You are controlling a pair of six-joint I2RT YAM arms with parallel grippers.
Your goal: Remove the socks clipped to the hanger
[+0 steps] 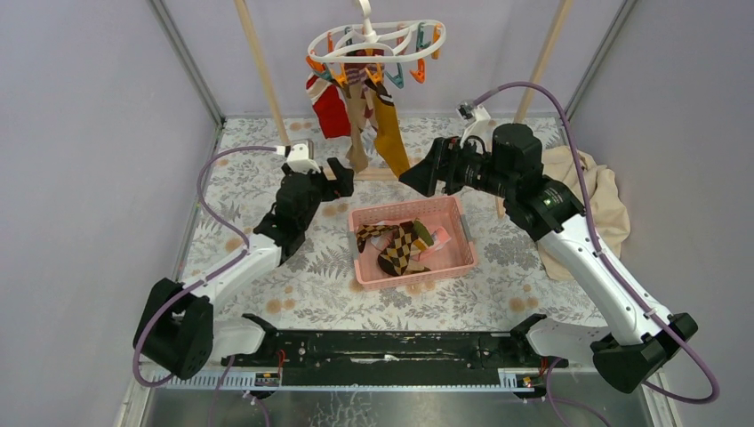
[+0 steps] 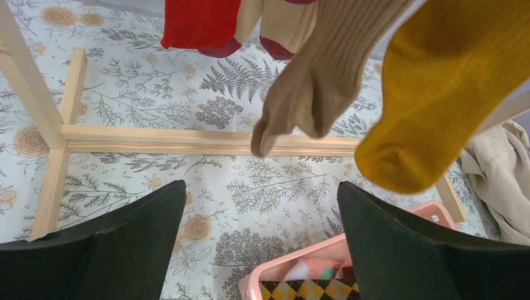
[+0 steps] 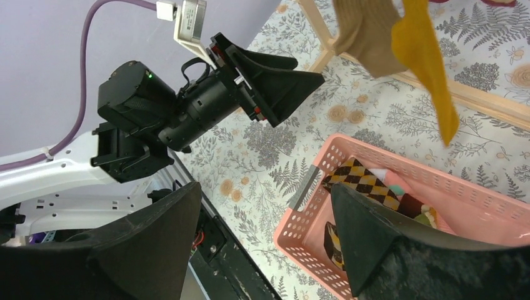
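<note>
Several socks hang from the clips of the white round hanger (image 1: 378, 58): a red one (image 1: 331, 111), a tan ribbed one (image 1: 356, 133) and a mustard one (image 1: 389, 133). In the left wrist view the tan sock (image 2: 315, 81) and mustard sock (image 2: 431, 106) dangle beyond the fingers. My left gripper (image 1: 341, 179) stands open just left of the tan sock's toe, empty. My right gripper (image 1: 423, 174) is right of the mustard sock, whose toe overlaps it from above. The right wrist view has a gap between its fingers with no sock in it; the mustard sock (image 3: 425, 62) lies outside.
Below the hanger, a pink basket (image 1: 364, 283) holds several socks, some checkered. A wooden frame bar (image 2: 156, 140) crosses behind it on the patterned sheet. A beige cloth (image 1: 605, 205) lies at the right. The sheet left of the basket is free.
</note>
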